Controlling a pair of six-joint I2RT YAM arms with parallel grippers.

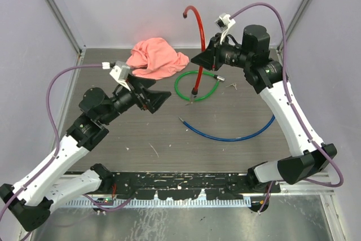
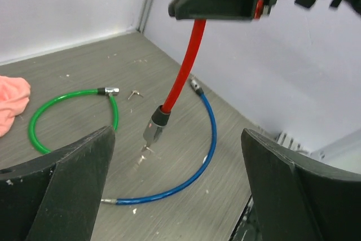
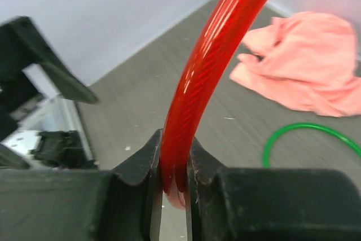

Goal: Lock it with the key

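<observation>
A red cable lock [image 1: 201,32] hangs upright from my right gripper [image 1: 204,60], whose fingers are shut around the hose. In the right wrist view the red hose [image 3: 194,100] runs up between the fingertips. Its lower end is a grey metal lock head [image 2: 155,128] in the left wrist view. A small metal key [image 2: 145,153] protrudes below that head; how deep it sits is hidden. The other, upper end [image 1: 185,14] curls over to the left above the gripper. My left gripper [image 1: 159,101] is open and empty, to the left of the lock.
A green cable lock [image 1: 179,83] lies looped on the table, a blue cable [image 1: 225,139] nearer the front. Another small key [image 1: 231,86] lies right of the green one. Pink cloth [image 1: 155,57] sits at the back. The left and front table areas are bare.
</observation>
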